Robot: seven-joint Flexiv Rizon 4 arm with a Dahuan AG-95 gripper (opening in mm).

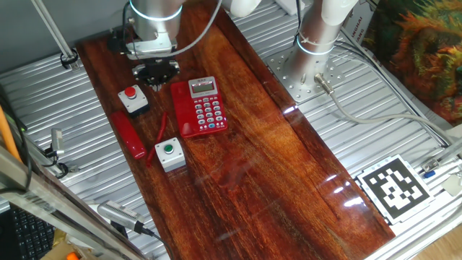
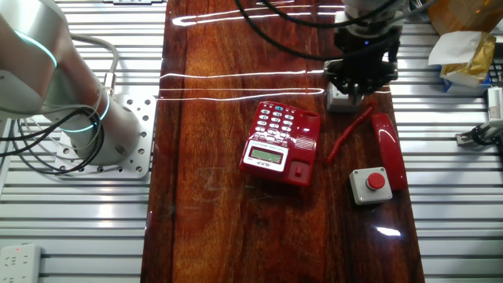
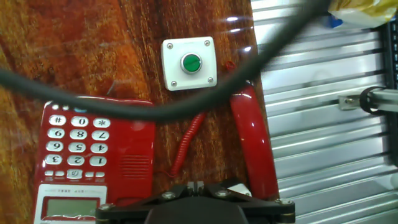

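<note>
A red desk telephone (image 1: 202, 108) lies on the brown table, its handset (image 1: 128, 135) off the cradle near the table's edge and joined by a coiled cord (image 3: 186, 146). Between phone base and handset stand two white boxes: one with a red button (image 1: 131, 92), the other with a green button (image 1: 169, 149). My gripper hangs above the tabletop, its fingertips together and nothing visible between them. From exterior view 1, the gripper (image 1: 157, 85) appears between the red-button box and the phone. In the wrist view it hides most of the red-button box.
A marker board (image 1: 394, 189) lies beside the table's near right corner. The wooden tabletop (image 1: 253, 159) is bare beyond the phone. Slatted metal surface (image 2: 63, 220) surrounds the table. A dark cable (image 3: 155, 113) crosses the wrist view.
</note>
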